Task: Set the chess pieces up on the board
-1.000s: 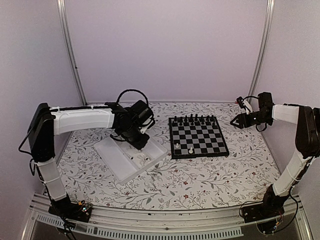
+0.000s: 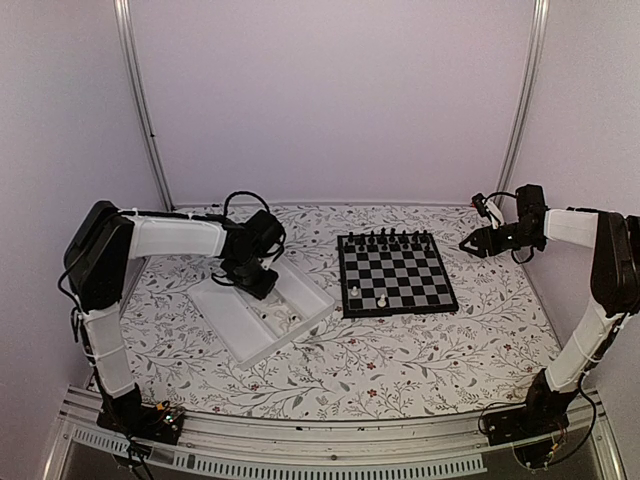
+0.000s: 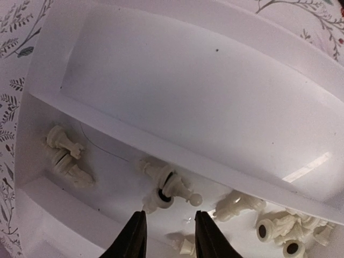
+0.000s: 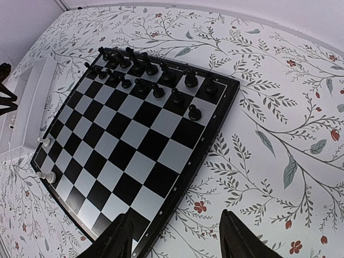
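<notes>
The chessboard (image 2: 398,270) has black pieces lined along its far side and two white pieces (image 4: 47,176) near its left side. The white sectioned tray (image 2: 230,330) lies left of it, several white pieces (image 3: 177,188) lying jumbled in one compartment. My left gripper is open above that compartment, nothing between its fingers, the pieces just beyond its tips. My right gripper stands open off the board's right edge, empty, in the air.
The flowered table top (image 2: 420,370) is clear in front of the board and right of it. Pale walls bound the sides and back.
My left arm has moved left and slightly lower over the tray. The board, its pieces and the right arm look unchanged.
</notes>
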